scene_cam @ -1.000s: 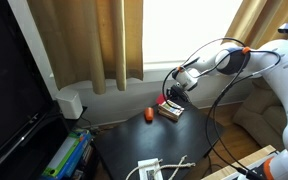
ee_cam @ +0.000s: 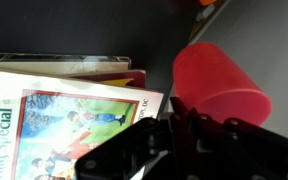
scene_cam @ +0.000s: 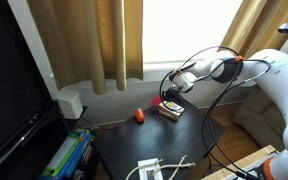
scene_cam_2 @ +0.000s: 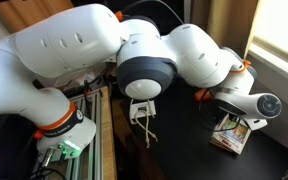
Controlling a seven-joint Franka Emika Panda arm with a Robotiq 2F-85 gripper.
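In the wrist view a red cup [ee_cam: 224, 85] sits at my gripper, whose black fingers are shut on it. In exterior view 1, part of the red cup [scene_cam: 156, 101] shows beside the gripper, close to the wall side of the dark table. A stack of books [ee_cam: 79, 125] with a colourful cover lies just beside the cup and partly under the gripper. The same books [scene_cam_2: 229, 138] appear below the arm in exterior view 2, where the cup cannot be made out. The exact contact between fingers and cup is dark.
An orange object [scene_cam: 139, 116] rests on the table left of the books. A white device [scene_cam: 149, 169] with a cable lies at the front. Bare table [scene_cam: 189, 135] extends to the right of centre. Curtains and a window stand behind.
The orange object has shifted left along the table. The red cup and the gripper have moved slightly left, while the books look unmoved.
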